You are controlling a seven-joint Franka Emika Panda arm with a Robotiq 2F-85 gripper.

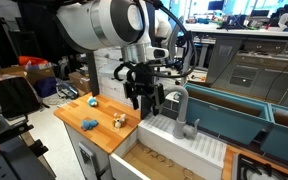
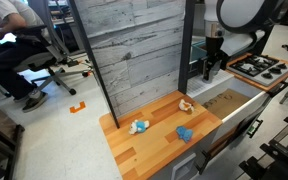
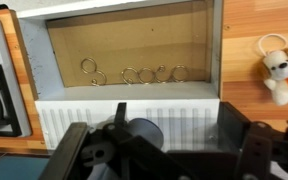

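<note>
My gripper (image 1: pixel 147 103) hangs above the white ridged strip behind the open drawer (image 1: pixel 134 165). In the wrist view the gripper has its dark fingers spread wide, nothing held between them, so it is open. Several thin metal rings (image 3: pixel 131 75) lie on the drawer's brown floor. A small white and tan plush toy with orange on it (image 3: pixel 282 72) and a pale loop lies on the wooden top, to the right of the drawer in that view. Two blue toys (image 2: pixel 184 133) (image 2: pixel 138 127) rest farther along the wood.
A grey faucet (image 1: pixel 182 107) rises from the white strip close to my gripper. Teal bins (image 1: pixel 224 118) stand behind, and a dark stovetop (image 1: pixel 259 168) lies at the right. Bare wood surrounds the toys.
</note>
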